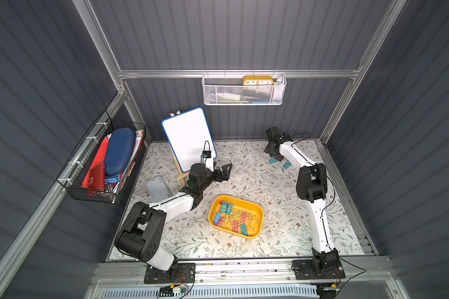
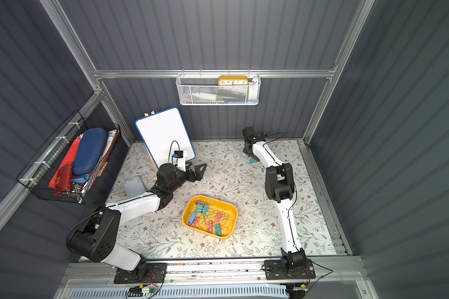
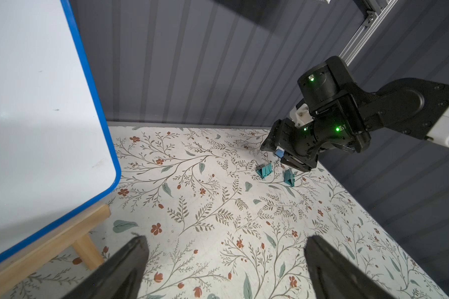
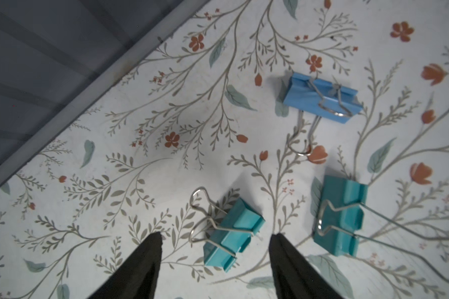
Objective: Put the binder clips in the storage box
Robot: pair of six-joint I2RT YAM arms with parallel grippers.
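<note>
Three loose binder clips lie at the far right of the table. In the right wrist view they are a blue clip (image 4: pixel 320 97), a teal clip (image 4: pixel 234 235) in the lower middle and another teal clip (image 4: pixel 340 215) to its right. My right gripper is open above them, the middle teal clip showing between and just beyond its fingertips. The yellow storage box (image 1: pixel 258 226) stands at the front centre, holding several teal, blue and pink clips. My left gripper (image 1: pixel 227 172) hangs open and empty behind the box, near the whiteboard.
A whiteboard (image 1: pixel 188 139) on a wooden easel stands at the back left, close to my left arm. The grey flat object (image 1: pixel 158 189) lies left of that arm. A white mesh basket (image 1: pixel 243 94) hangs on the back wall. Table space between box and clips is clear.
</note>
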